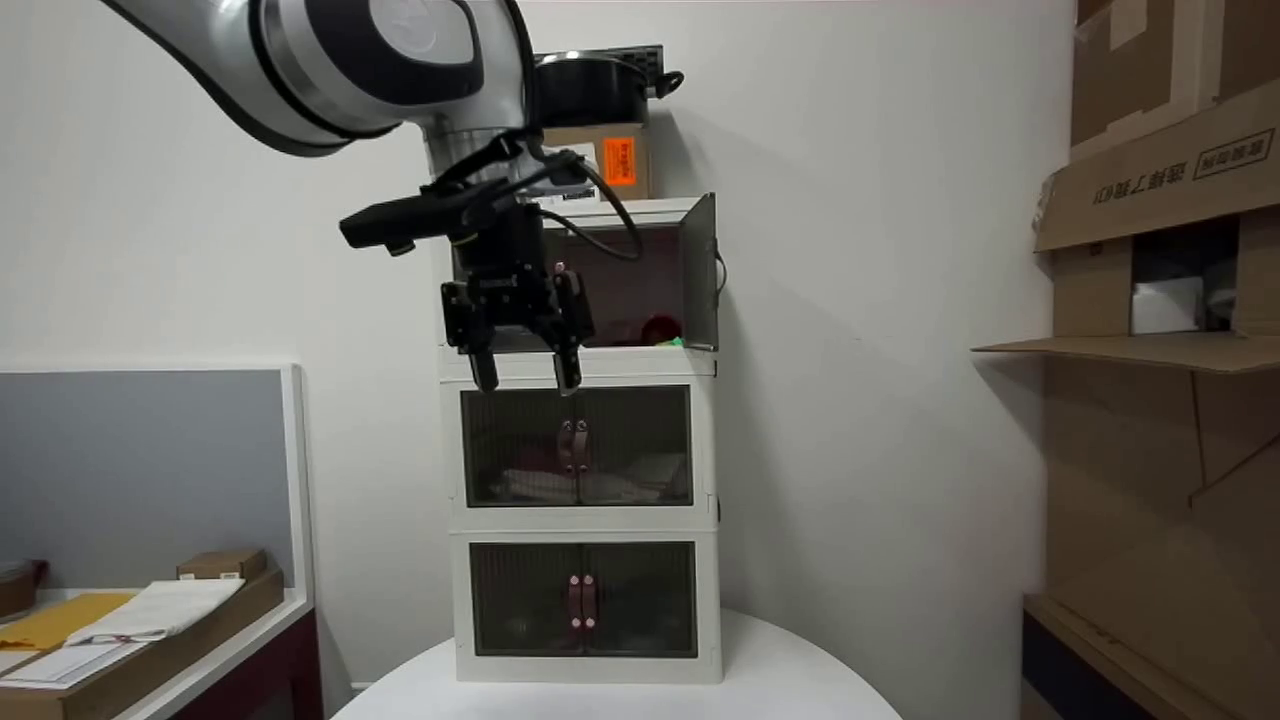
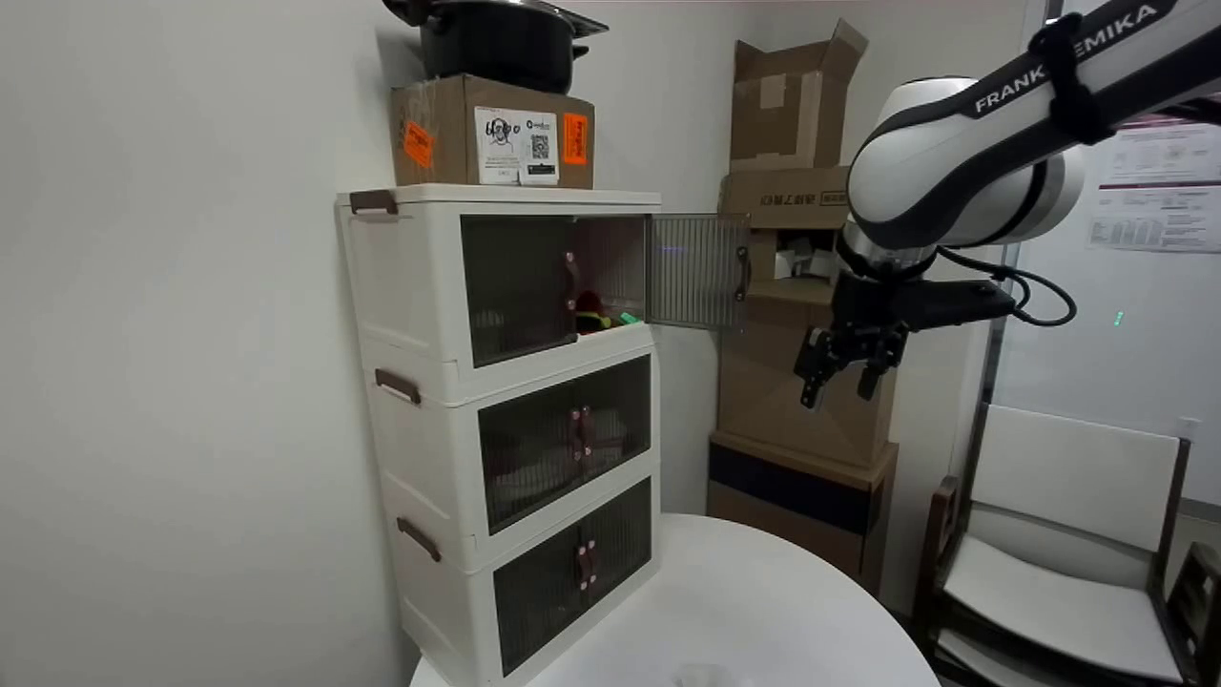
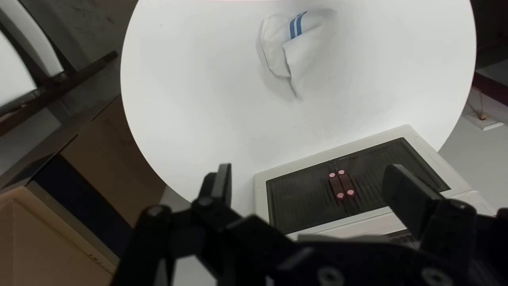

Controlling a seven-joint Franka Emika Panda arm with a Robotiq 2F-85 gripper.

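My gripper [image 1: 525, 382] stands open in the air in front of the cabinet, its fingers apart with nothing between them. In exterior view 2 the gripper [image 2: 838, 395] hangs to the right of the cabinet, above the table's level. The white three-tier cabinet [image 2: 395, 275] has its top right door [image 2: 695, 269] swung open; red and green items [image 2: 590, 315] show inside that tier. The middle and bottom tiers are shut. A crumpled white cloth [image 3: 304, 47] with blue stripes lies on the round white table [image 3: 200, 95], well away from the fingers in the wrist view.
On the cabinet's top sits a cardboard box [image 2: 441, 126] with a black pot [image 2: 492, 46] on it. Stacked cardboard boxes [image 1: 1152, 480] stand to the right. A chair [image 2: 1053, 572] is beside the table. Much of the tabletop is bare.
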